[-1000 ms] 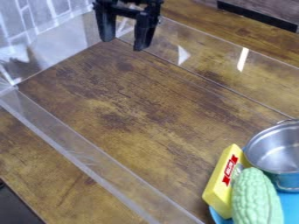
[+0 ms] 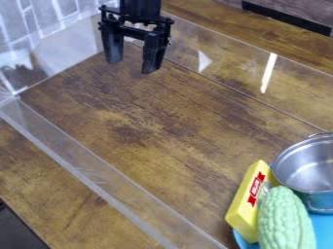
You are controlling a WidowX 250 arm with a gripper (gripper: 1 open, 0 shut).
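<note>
My black gripper (image 2: 134, 56) hangs at the top centre-left of the camera view, above the wooden floor of a clear-walled enclosure (image 2: 156, 136). Its two fingers are spread wide, with nothing between them. At the lower right stand a yellow box (image 2: 246, 204) with a red label, a pale green corn-like or cabbage-like vegetable (image 2: 286, 222) on a blue surface, and a steel pot (image 2: 303, 165), all well apart from the gripper.
Clear plastic walls run along the left, the back and diagonally across the lower left. The middle of the wooden surface is bare.
My gripper has come down the view, toward the front, by a short way since about a second ago. The objects at the lower right have not moved.
</note>
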